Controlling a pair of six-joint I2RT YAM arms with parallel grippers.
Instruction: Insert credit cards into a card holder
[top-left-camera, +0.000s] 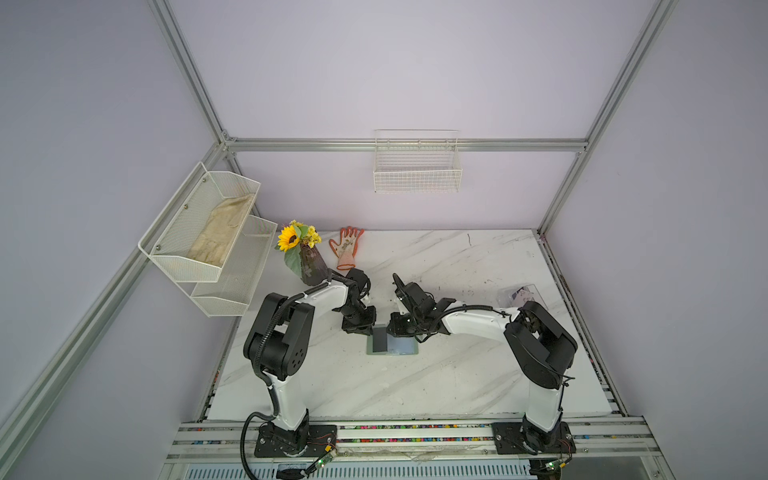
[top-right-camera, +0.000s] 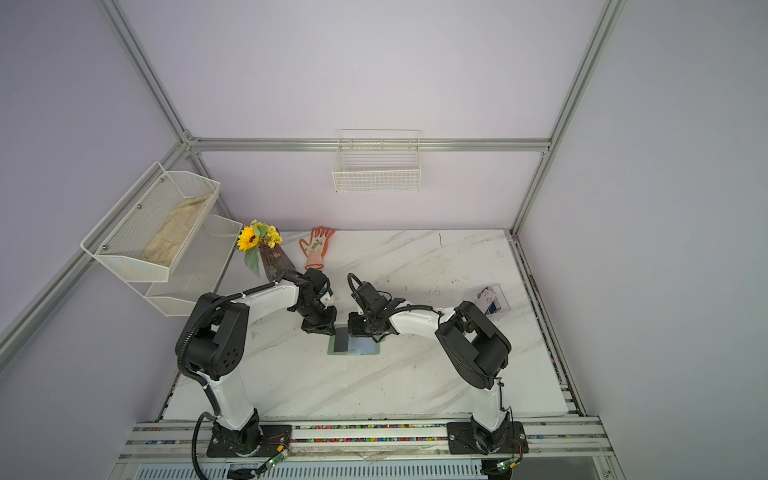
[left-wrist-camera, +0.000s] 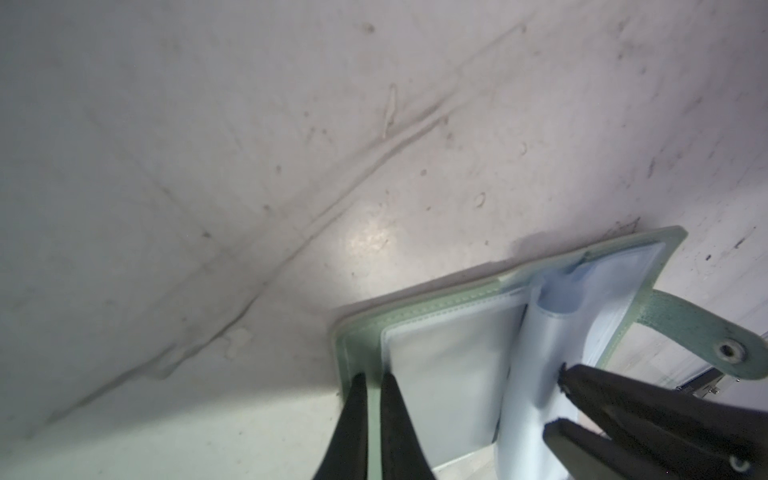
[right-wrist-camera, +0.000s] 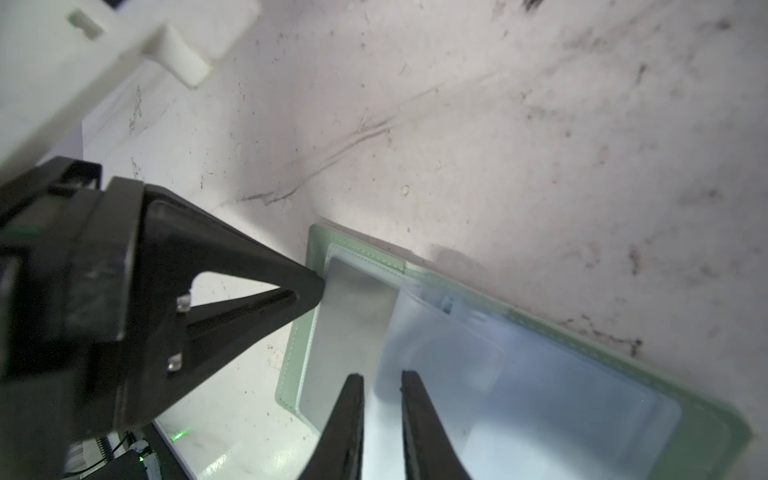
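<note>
The green card holder (top-left-camera: 392, 349) lies open on the marble table between both grippers, with clear sleeves and a strap with a snap (left-wrist-camera: 728, 349) at one end in the left wrist view. My left gripper is over the holder's left edge, its fingertips close together with a narrow gap; whether anything is between them is unclear. My right gripper is over the clear sleeves (right-wrist-camera: 560, 392), its fingers slightly apart, nothing visible between them. No loose card can be made out.
A vase of sunflowers (top-left-camera: 310, 260) and an orange-pink glove (top-left-camera: 345, 248) stand or lie at the back left. A clear case (top-left-camera: 520, 296) lies at the right. Mesh baskets (top-left-camera: 208, 240) hang on the left wall. The table's front middle is clear.
</note>
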